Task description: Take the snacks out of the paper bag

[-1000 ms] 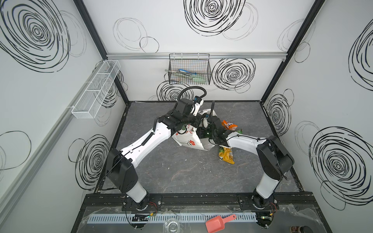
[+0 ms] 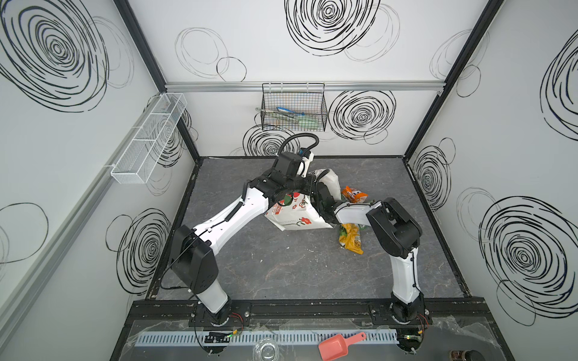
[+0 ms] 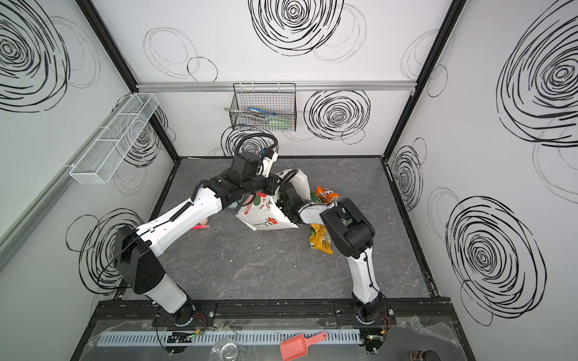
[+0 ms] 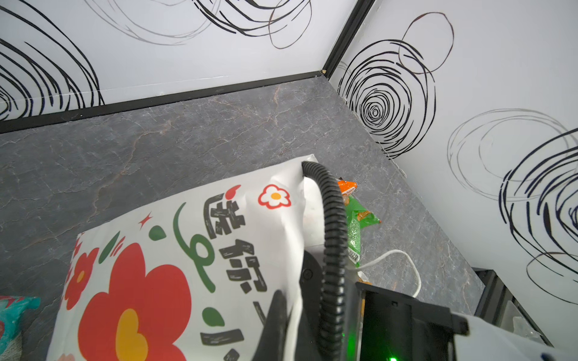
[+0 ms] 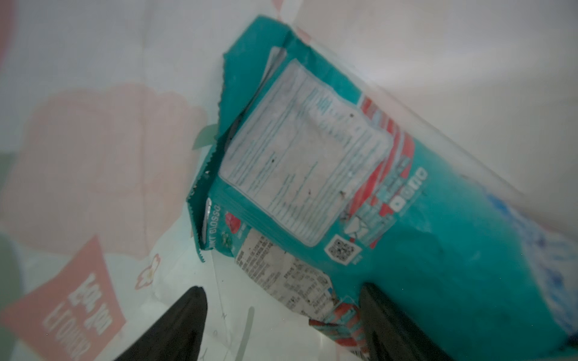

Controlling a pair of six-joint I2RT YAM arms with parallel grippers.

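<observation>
A white floral paper bag [image 2: 296,215] lies in the middle of the table. My left gripper is shut at the bag's upper edge, which runs between its dark fingers. My right gripper is inside the bag, open, its blurred fingertips either side of the lower part of a teal snack packet [image 5: 421,240]. Outside the bag, at its right, lie an orange packet [image 2: 354,194], a yellow packet [image 2: 350,239] and a green packet [image 4: 355,225].
Another teal packet [image 4: 15,316] lies left of the bag. A wire basket [image 2: 293,123] hangs on the back wall. The front and sides of the table [image 2: 240,270] are mostly clear.
My right arm has bent further and moved left, its gripper reaching deeper into the bag. The left arm has shifted slightly.
</observation>
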